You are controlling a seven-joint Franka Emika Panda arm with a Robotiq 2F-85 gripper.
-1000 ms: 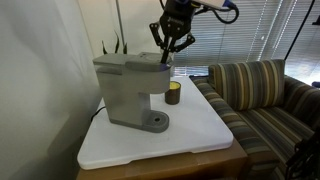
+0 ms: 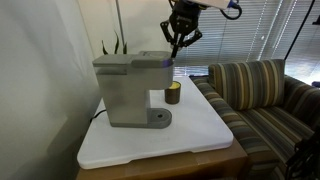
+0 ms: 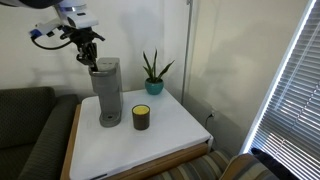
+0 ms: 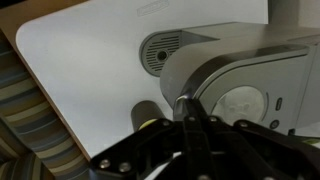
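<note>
A grey single-cup coffee machine stands upright on the white tabletop. My gripper is at the top front edge of the machine's head, pointing down. In the wrist view the fingertips meet close against the rim of the rounded head, and nothing shows between them. The gripper is shut. Contact with the head looks likely, but the exact touch point is hard to make out. A dark mug with a yellow inside stands on the table beside the machine, partly hidden by the gripper in the wrist view.
A potted plant in a teal pot stands at the table's back, against the wall. A striped armchair is beside the table. The tabletop before the machine and mug is clear.
In exterior view 1 my gripper has shifted slightly right and up along the machine's head. The machine seems to have moved slightly right too. The mug stays in place.
</note>
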